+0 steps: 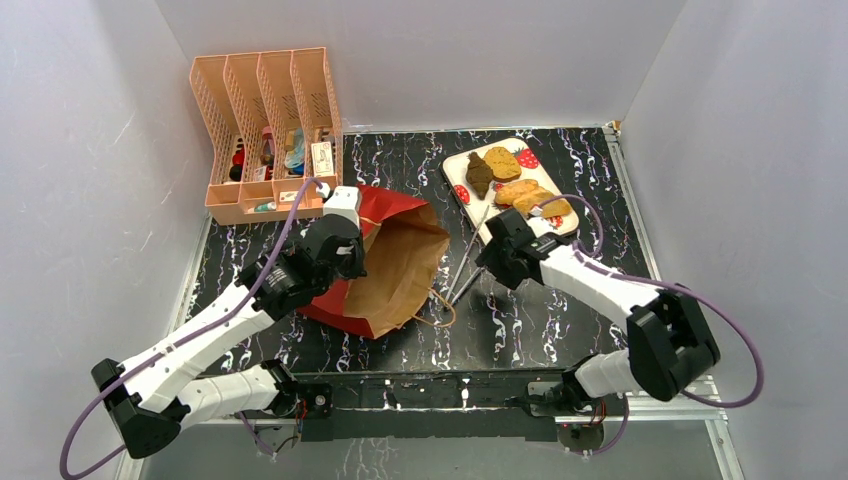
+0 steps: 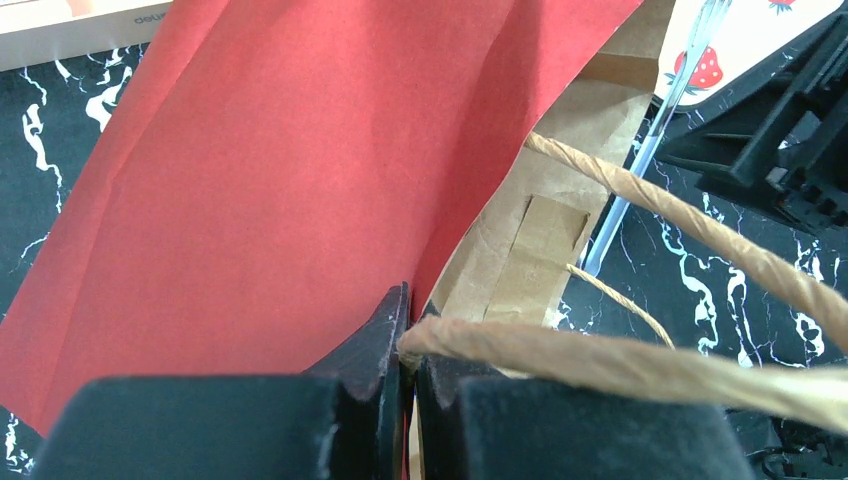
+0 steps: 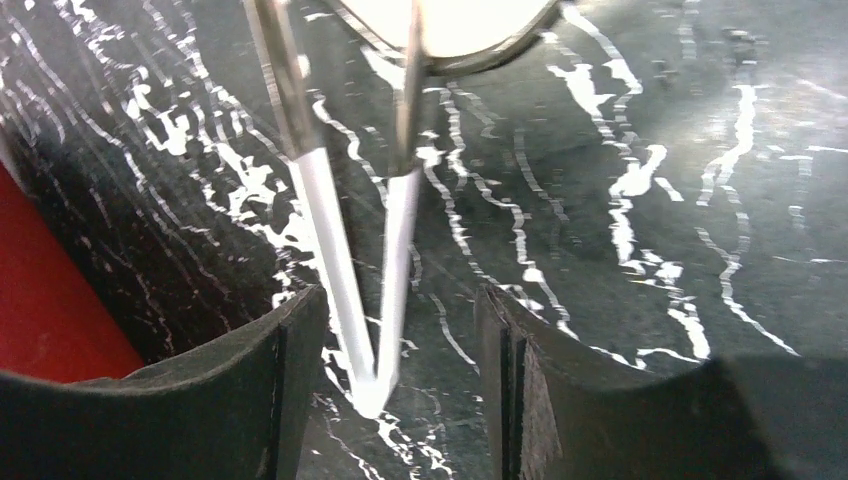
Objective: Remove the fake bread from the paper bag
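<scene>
The red paper bag lies tipped with its brown mouth facing right; no bread shows in the visible part. My left gripper is shut on its red rim, a twisted paper handle crossing in front. On the strawberry-patterned tray rest several fake breads: a dark piece, a seeded slice and orange-brown rolls. Metal tongs lie between bag and tray, far ends by the tray's edge. Over them, my right gripper is open, the tongs' closed end visible below its separated fingers.
An orange divided rack with small items stands at the back left. The tray takes up the back right. Dark marbled table is clear at the front right.
</scene>
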